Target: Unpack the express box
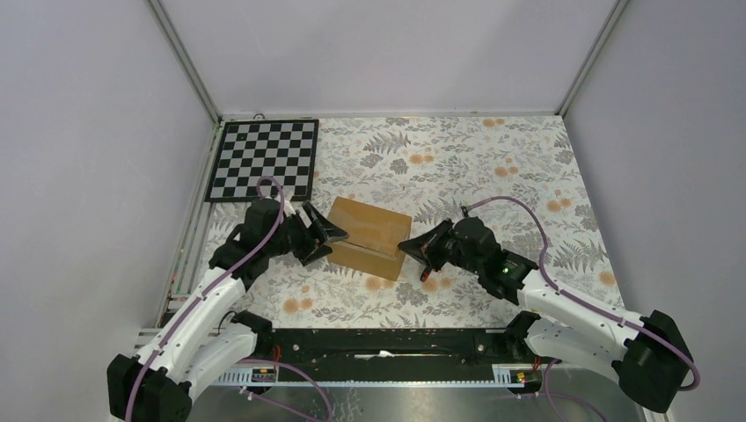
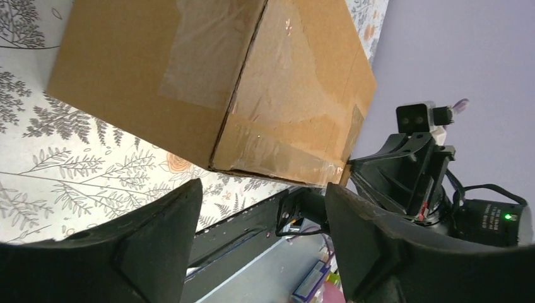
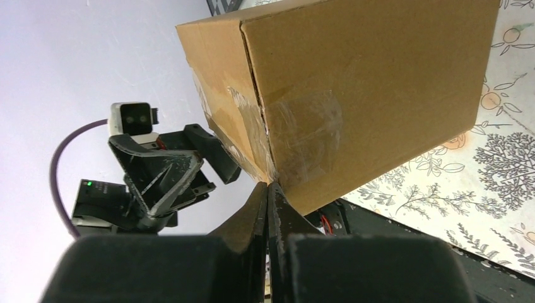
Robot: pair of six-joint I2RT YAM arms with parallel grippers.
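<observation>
A brown taped cardboard box [image 1: 374, 227] sits near the middle of the table, its flaps closed. In the top view my left gripper [image 1: 336, 243] is at the box's left side, fingers spread. The left wrist view shows a wide gap between its dark fingers, with the taped box [image 2: 290, 82] just beyond them and nothing held. My right gripper [image 1: 406, 249] is at the box's right side. Seen from the right wrist, its fingertips [image 3: 261, 189] are pressed together at the lower corner of the box [image 3: 378, 88]; nothing shows between them.
A black-and-white checkerboard [image 1: 266, 158] lies at the back left. Patterned cloth [image 1: 493, 167] covers the table, with free room at the back and right. Purple cables [image 1: 528, 211] loop above both arms. A dark bar [image 1: 383, 343] runs along the front edge.
</observation>
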